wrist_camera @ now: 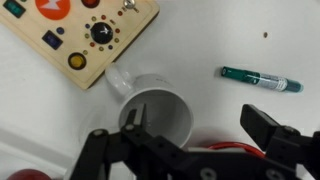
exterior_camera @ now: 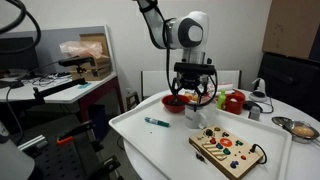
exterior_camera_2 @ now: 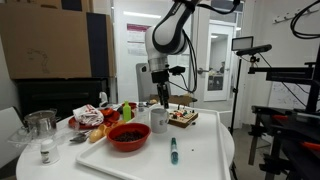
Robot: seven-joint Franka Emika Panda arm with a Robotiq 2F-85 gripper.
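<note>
A light grey mug [exterior_camera: 193, 119] stands upright on the white table, its handle toward the wooden board side in the wrist view. My gripper is open above the mug, and nothing is held between its fingers. From above, the mug's round mouth [wrist_camera: 160, 112] appears between the two dark fingers, apparently below them. A teal marker [wrist_camera: 262, 79] lies apart from the mug. Close behind the mug sits a red bowl [exterior_camera_2: 127, 135] with dark contents; part of its rim is hidden by a finger in the wrist view.
A wooden activity board [exterior_camera: 225, 152] with colourful pieces lies right of the mug. Red and green containers [exterior_camera: 234, 102] and a metal pan [exterior_camera: 299, 129] stand farther back. Open white tabletop [exterior_camera: 150, 145] stretches in front of the marker.
</note>
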